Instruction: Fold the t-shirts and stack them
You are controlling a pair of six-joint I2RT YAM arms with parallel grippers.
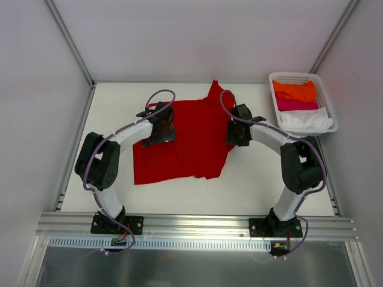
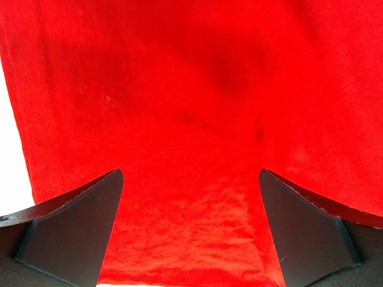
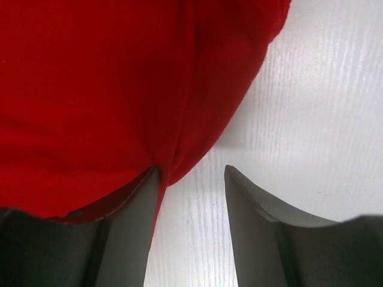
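A red t-shirt (image 1: 194,143) lies spread and partly wrinkled over the middle of the white table, one part reaching toward the back edge. Over its left side is my left gripper (image 1: 160,141), open, with the flat red cloth (image 2: 185,143) filling the left wrist view below its spread fingers (image 2: 72,239). My right gripper (image 1: 238,141) stands open at the shirt's right edge. In the right wrist view a folded-over red edge (image 3: 203,113) runs down to the left finger (image 3: 128,233), while bare table shows between the fingertips; whether they touch the cloth I cannot tell.
A white basket (image 1: 333,109) at the back right holds an orange cloth (image 1: 294,91), a magenta cloth (image 1: 296,104) and a white cloth (image 1: 306,119). Bare white table (image 1: 263,185) lies to the right of the shirt and along the front.
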